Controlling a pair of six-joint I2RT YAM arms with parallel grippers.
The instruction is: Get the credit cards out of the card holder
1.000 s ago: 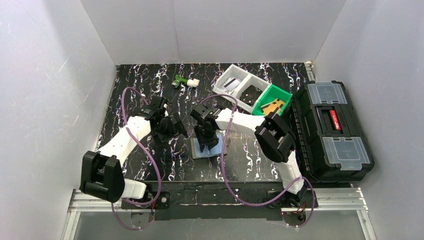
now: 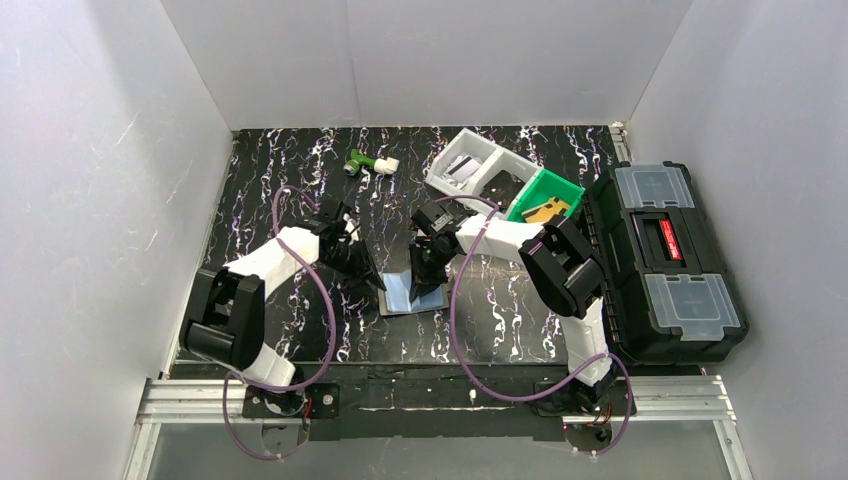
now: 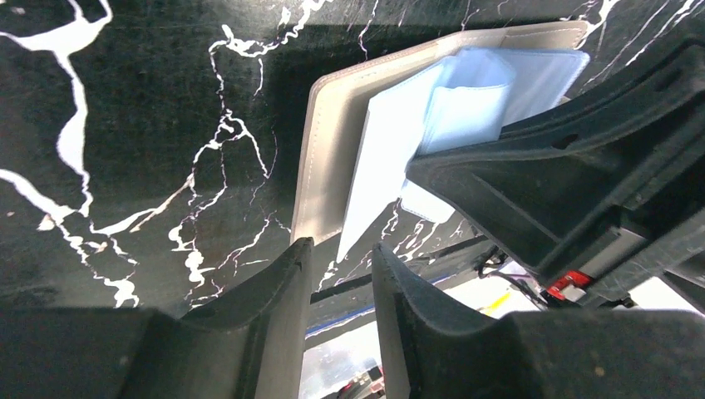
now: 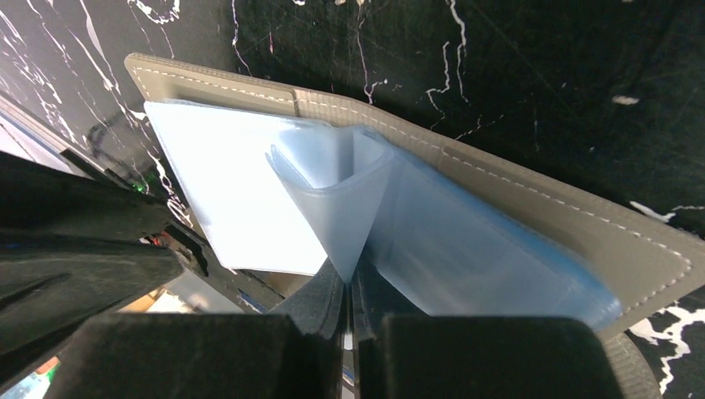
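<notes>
The card holder [image 2: 384, 309] lies spread on the dark marbled table, its tan stitched cover [image 4: 532, 179] under translucent blue sleeves [image 4: 490, 249]. My right gripper is shut on a folded piece of a blue sleeve, which puckers up between the fingertips. Left of that fold lies a pale white-blue leaf [image 4: 233, 174]; whether it is a card or a sleeve, I cannot tell. At the holder's left edge, my left gripper is part open. In its own wrist view, the pale leaf's corner [image 3: 353, 224] reaches toward the gap between its fingertips; contact does not show.
A white tray [image 2: 478, 150] with a green section [image 2: 575, 192] stands at the back right, holding several objects. Green-and-white object [image 2: 370, 163] at the back. A black toolbox [image 2: 640, 265] fills the right side. Purple cables loop along both arms.
My left gripper has come right and down to the holder's left edge, its fingers narrower. The right gripper has shifted right, and a pale leaf now shows left of it.
</notes>
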